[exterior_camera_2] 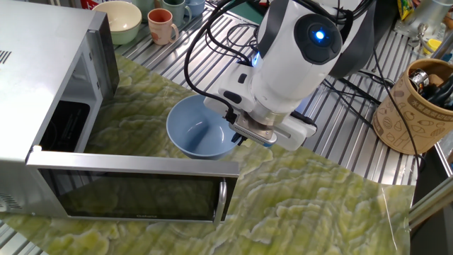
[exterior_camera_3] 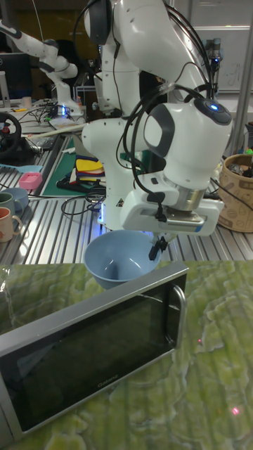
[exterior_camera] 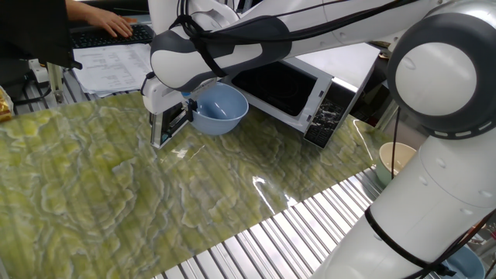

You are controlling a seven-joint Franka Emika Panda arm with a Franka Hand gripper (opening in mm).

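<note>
A light blue bowl [exterior_camera: 219, 109] stands upright on the green marbled mat, between my arm and the open microwave [exterior_camera_2: 49, 78]. In exterior view 2 the bowl [exterior_camera_2: 201, 127] looks empty apart from a shadow inside. My gripper [exterior_camera_3: 158, 247] is pointed down at the bowl's rim, on the side away from the microwave. Its dark fingertips overlap the rim in exterior view 3; whether they pinch it cannot be made out. The microwave door [exterior_camera_3: 97, 337] hangs open in front of the bowl [exterior_camera_3: 119, 256].
Behind the bowl, a pink mug [exterior_camera_2: 162, 27] and a cream-green bowl [exterior_camera_2: 119, 21] stand on the slatted table. A utensil holder [exterior_camera_2: 407, 117] is at the right. Much of the mat [exterior_camera: 85, 186] lies clear. A person's hand [exterior_camera: 116, 25] rests at a keyboard.
</note>
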